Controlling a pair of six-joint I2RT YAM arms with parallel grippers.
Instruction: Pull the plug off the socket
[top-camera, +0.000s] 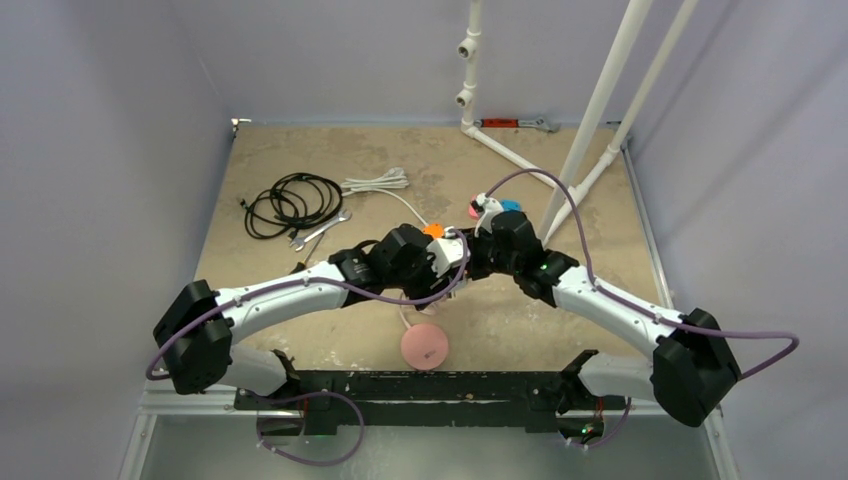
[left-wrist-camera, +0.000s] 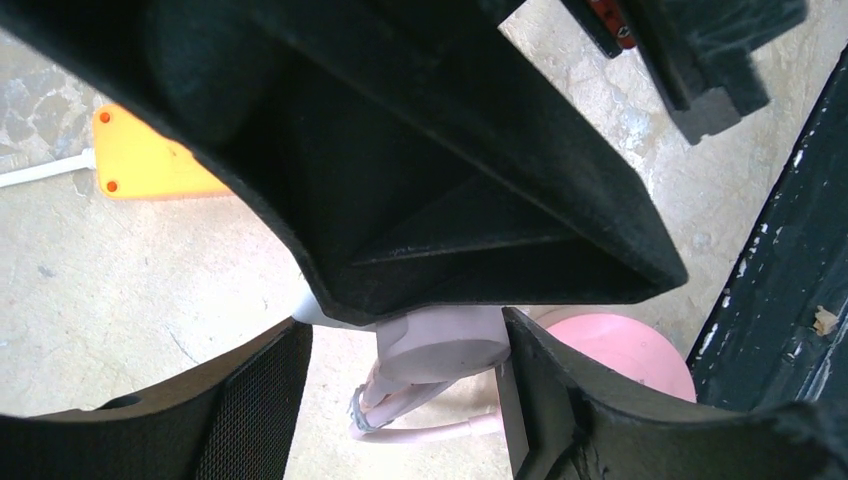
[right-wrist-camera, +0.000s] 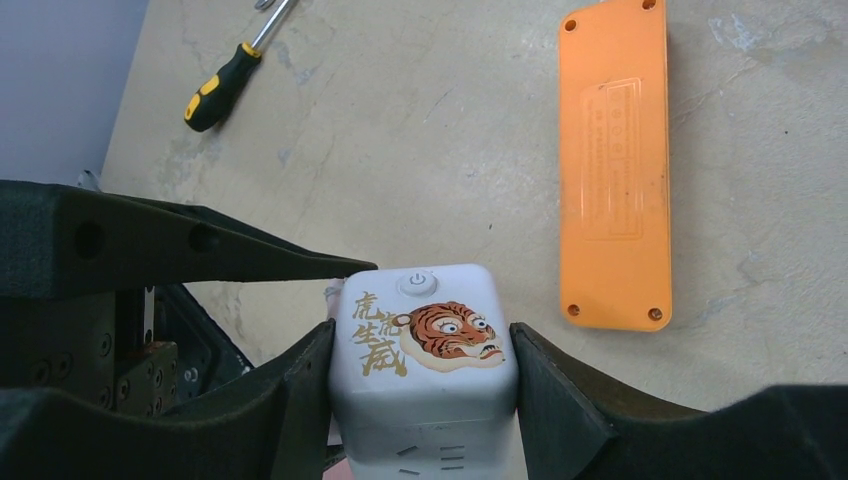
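In the right wrist view a white socket block (right-wrist-camera: 425, 370) with a tiger picture sits between the fingers of my right gripper, which is shut on it. In the left wrist view the pale pink plug (left-wrist-camera: 440, 345) lies between the fingers of my left gripper. It is close to the right-hand finger (left-wrist-camera: 545, 400), with a gap to the other, so the fingers are open around it. The black right gripper covers most of the socket there, and whether plug and socket are joined is hidden. A pink cord (left-wrist-camera: 430, 433) is bundled below the plug.
An orange power strip (right-wrist-camera: 615, 170) lies on the floor behind the grippers. A round pink pad (top-camera: 425, 346) lies in front. Black cable (top-camera: 290, 207), a wrench (top-camera: 325, 228) and white cord (top-camera: 380, 182) are at left; white pipes (top-camera: 600, 100) stand at right.
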